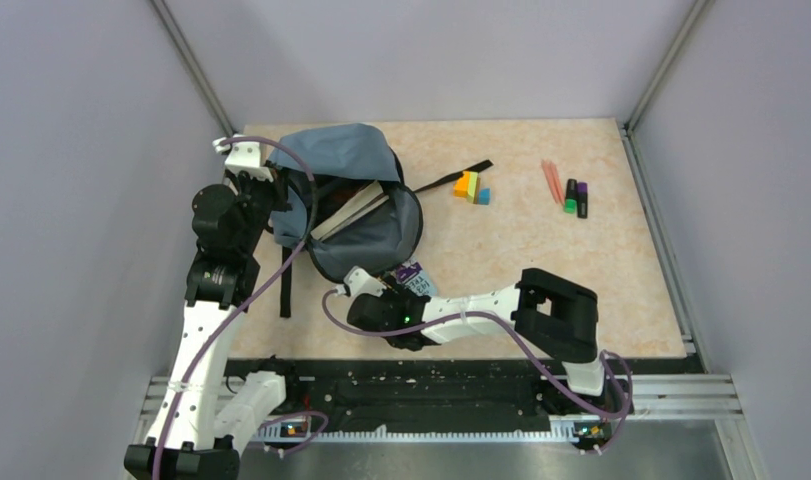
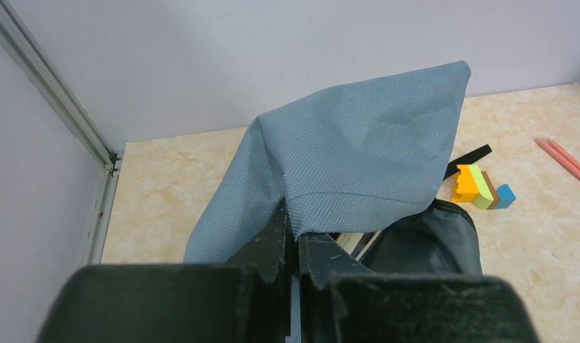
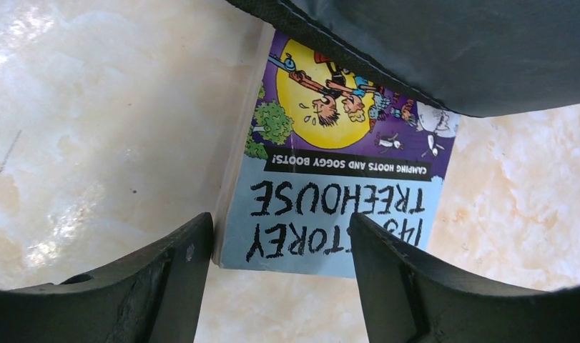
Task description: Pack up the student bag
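The grey-blue student bag [image 1: 366, 245] lies open with light books inside. My left gripper is shut on the bag's fabric flap [image 2: 365, 143], holding it raised at the bag's left. A purple and light-blue treehouse book [image 3: 330, 207] lies flat on the table, its top edge under the bag's dark rim [image 3: 430, 50]. My right gripper is part open over the book's lower end, one finger at its spine side, the other over the cover. In the top view the right wrist hides part of the book.
Coloured blocks [image 1: 473, 188] sit right of the bag by a black strap. Pink pencils [image 1: 551, 180] and markers [image 1: 581, 200] lie farther right on the table [image 1: 521, 250]. The middle right of the table is clear.
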